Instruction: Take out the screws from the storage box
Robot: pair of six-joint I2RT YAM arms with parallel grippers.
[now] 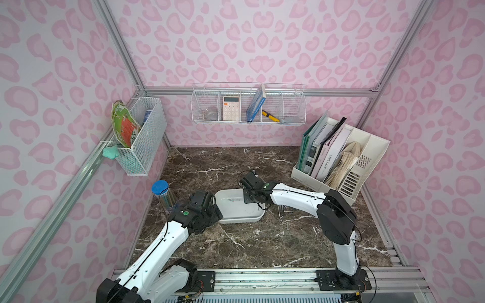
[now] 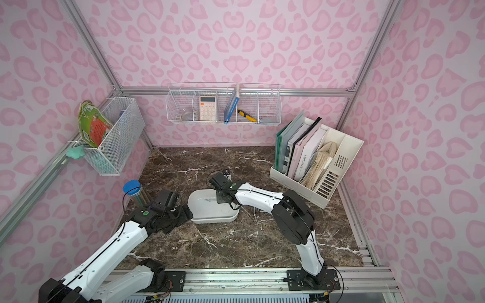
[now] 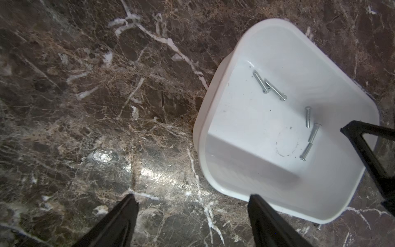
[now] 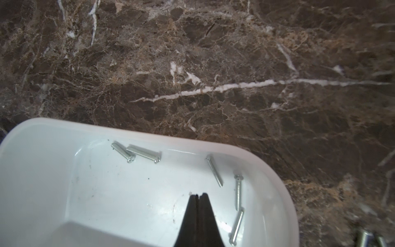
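Observation:
The white storage box (image 1: 227, 212) (image 3: 259, 119) (image 4: 123, 193) rests on the marble table. Several silver screws (image 3: 275, 90) (image 4: 213, 170) lie on its floor, in a pair and along one end. My right gripper is over the box, shut, with nothing visible between its fingertips. My left gripper is left of the box, its dark fingers apart at the bottom of its wrist view, with nothing between them.
Metal pieces (image 4: 364, 238) lie outside the box at its right. A tilted file holder (image 1: 368, 156) with folders stands at the back right, a blue-lidded jar (image 1: 160, 187) at the left. Wire baskets (image 1: 204, 120) hang on the walls. Front and back table areas are mostly clear.

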